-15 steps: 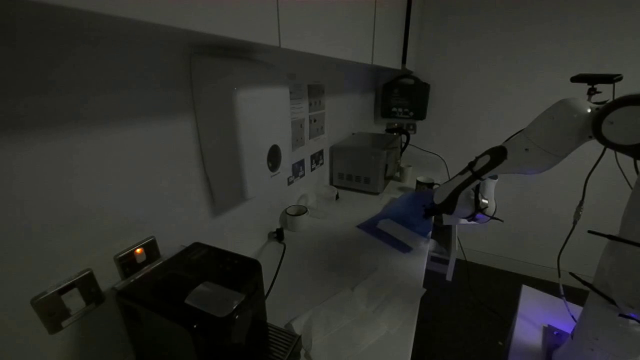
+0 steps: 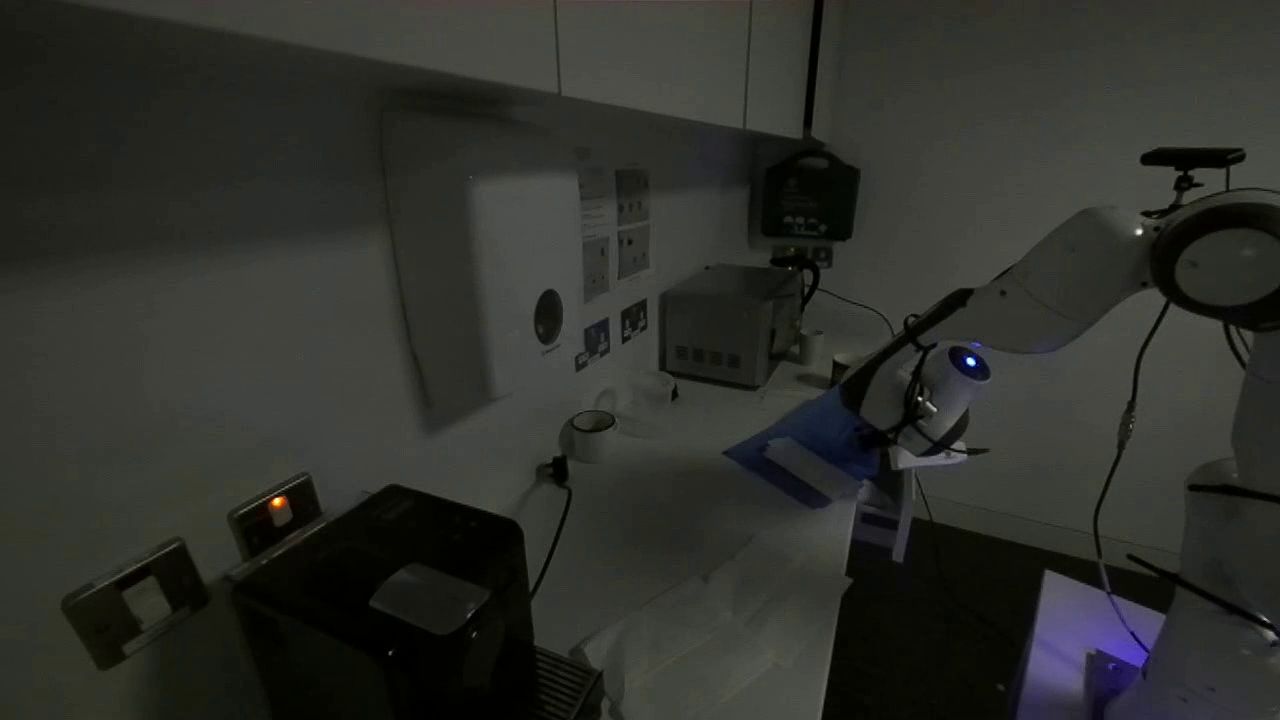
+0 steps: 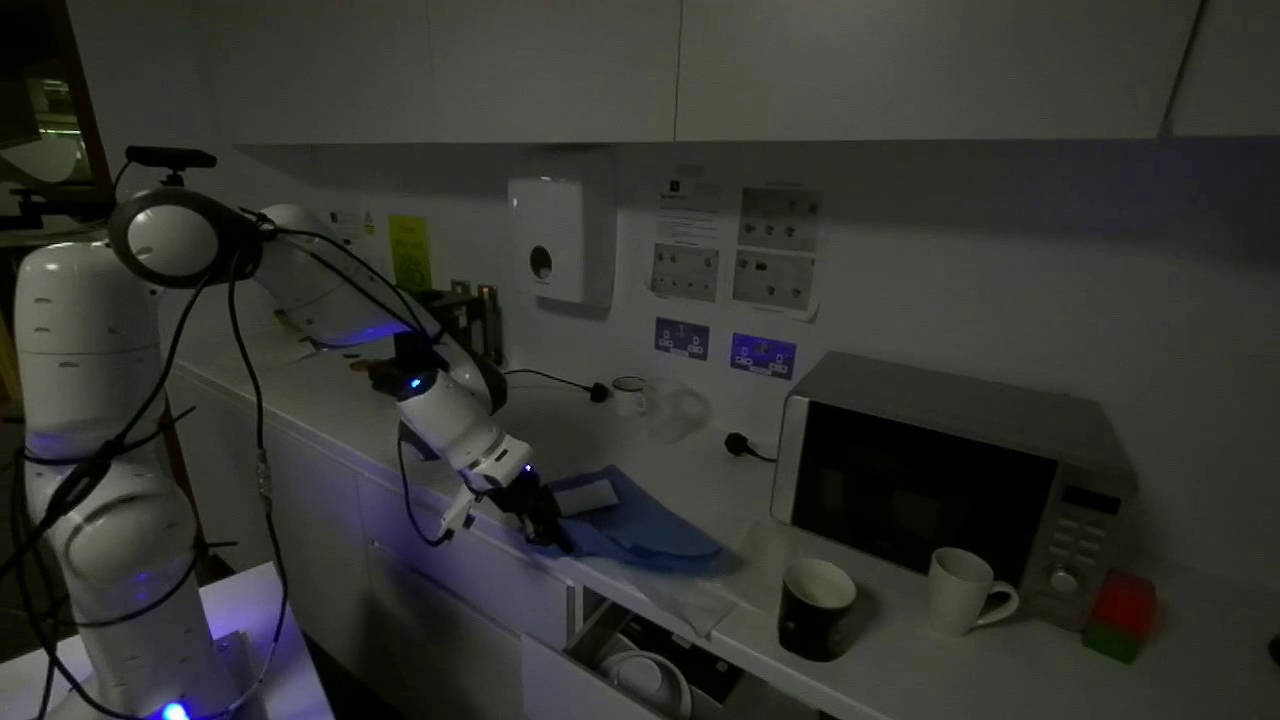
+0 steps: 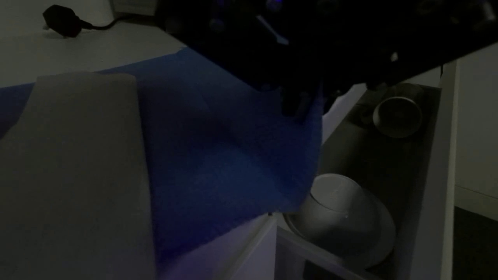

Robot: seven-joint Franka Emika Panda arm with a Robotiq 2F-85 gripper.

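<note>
A blue cloth (image 3: pixel 648 528) lies along the counter's front edge, partly hanging over it. In the wrist view the cloth (image 4: pixel 210 177) rises to the dark fingertips, and my gripper is shut on its edge there. Darkness hides the exact pinch. My gripper (image 3: pixel 546 528) is low at the counter edge, at the cloth's near left side. A pale folded strip (image 4: pixel 84 163) rests across the cloth. Exterior view 1 shows the blue cloth (image 2: pixel 786 446) just left of the wrist.
Below the counter edge an open drawer (image 3: pixel 582 648) holds a white bowl (image 4: pixel 336 196) and a cup (image 4: pixel 397 116). A dark mug (image 3: pixel 816 618), a white mug (image 3: pixel 963 594) and a microwave (image 3: pixel 948 468) stand to the right. Pale sheets (image 2: pixel 732 636) cover the near counter.
In exterior view 1 the wrist has tilted and come nearer and lower, and the arm has swung left. The blue cloth's raised side is now lower, with less of it lifted.
</note>
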